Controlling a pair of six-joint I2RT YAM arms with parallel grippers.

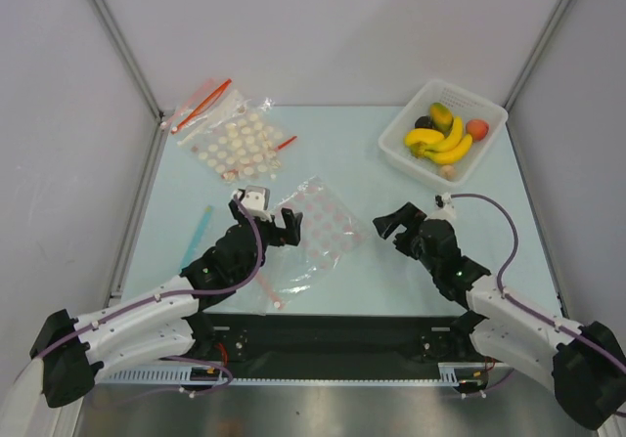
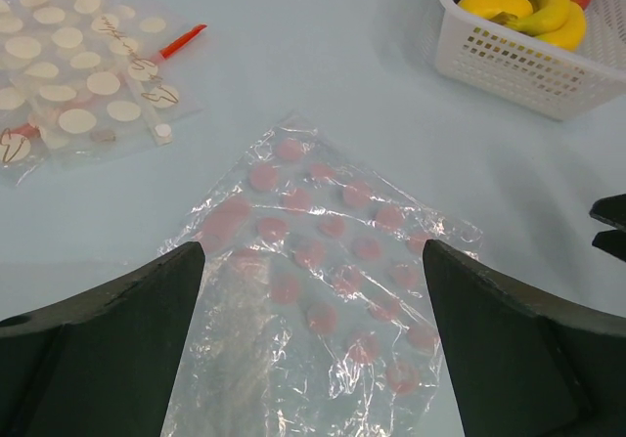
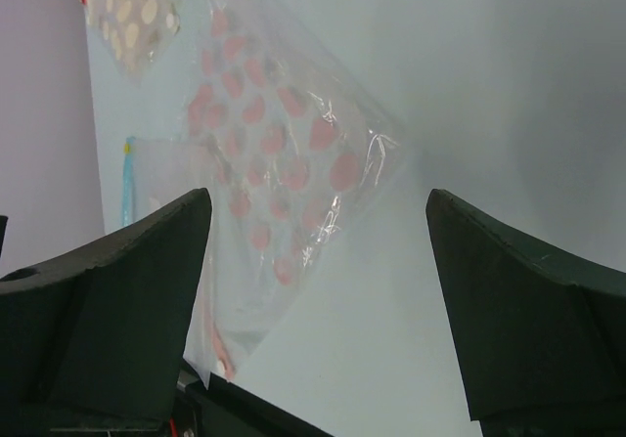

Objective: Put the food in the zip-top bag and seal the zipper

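Observation:
A clear zip bag with pink dots (image 1: 328,224) lies flat in the middle of the table. A white basket (image 1: 392,149) at the back right holds the food: bananas (image 1: 452,151), a red-orange fruit (image 1: 477,129), a mango-like fruit (image 1: 441,117) and a dark one (image 1: 424,122). Over the dotted bag's left part hangs my left gripper (image 1: 291,227), open, its fingers (image 2: 127,344) apart with only the bag beneath. My right gripper (image 1: 393,232), just right of the bag, is open too; nothing is between its fingers.
White-dotted bags (image 1: 235,146) with red-orange zippers lie at the back left. Another clear bag with a blue strip (image 1: 198,234) lies at left, partly behind my left arm. Bare table separates the basket from the dotted bag.

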